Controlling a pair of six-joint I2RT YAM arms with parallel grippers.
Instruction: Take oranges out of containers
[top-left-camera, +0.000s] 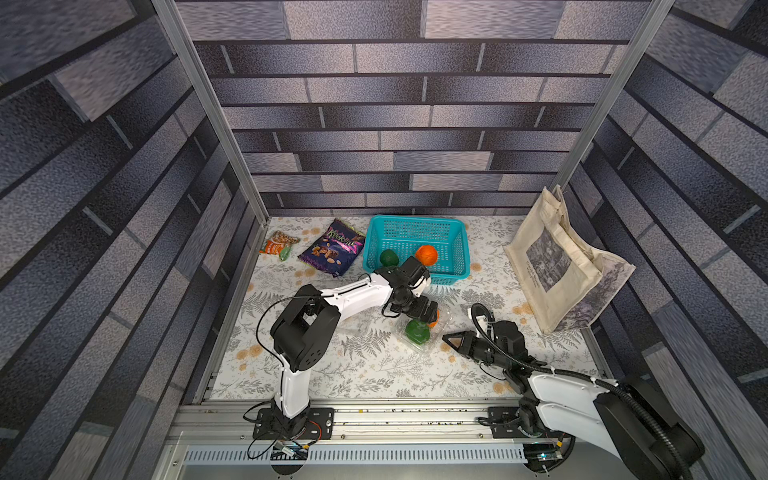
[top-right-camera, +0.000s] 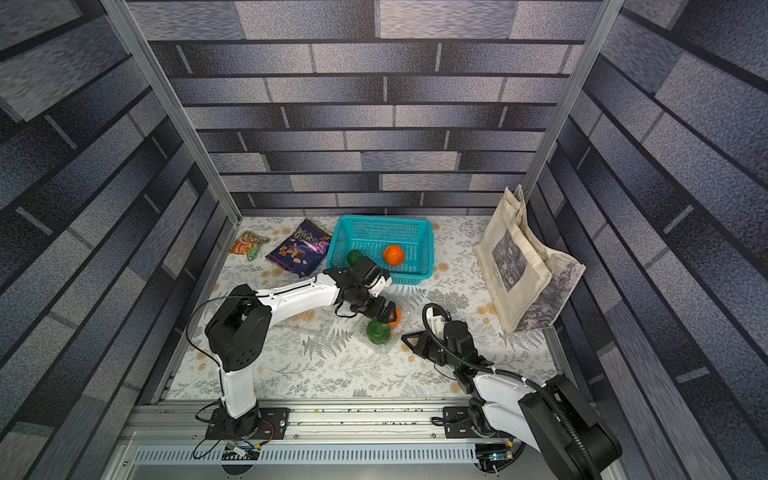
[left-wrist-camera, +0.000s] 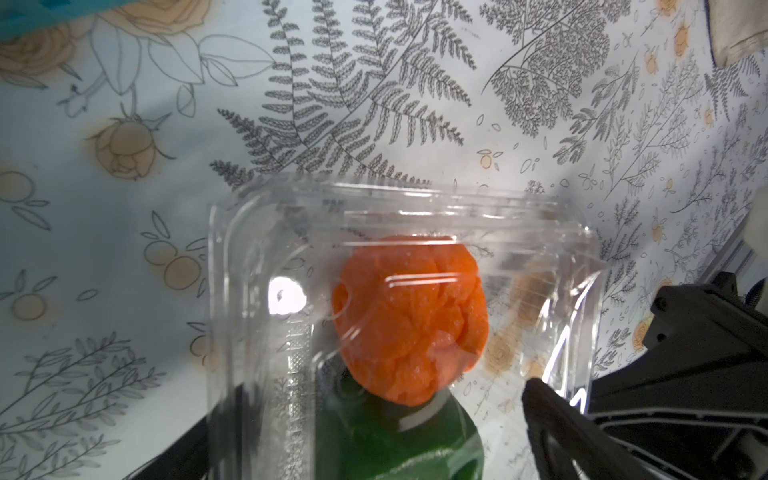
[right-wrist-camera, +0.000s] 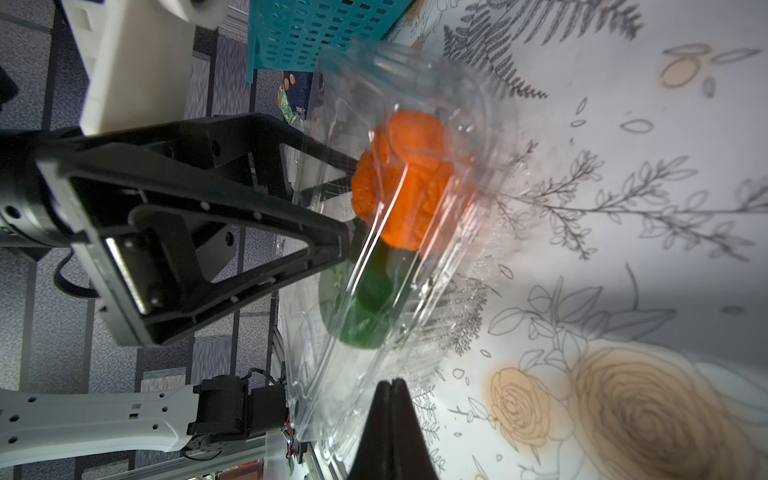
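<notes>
A clear plastic container (left-wrist-camera: 560, 232) holds an orange (left-wrist-camera: 408, 312) and a green fruit (left-wrist-camera: 400, 440). My left gripper (top-left-camera: 424, 312) is open over it, one finger at each side in its wrist view. My right gripper (top-left-camera: 448, 342) is shut just right of the container, nothing visible between its fingers. A second orange (top-left-camera: 426, 255) sits in the blue basket (top-left-camera: 416, 224) at the back, beside a green fruit (top-left-camera: 389, 258).
A cream tote bag (top-left-camera: 560, 272) stands on the right. A dark snack bag (top-left-camera: 332, 248) and small packet (top-left-camera: 278, 244) lie back left. The front left of the table is clear.
</notes>
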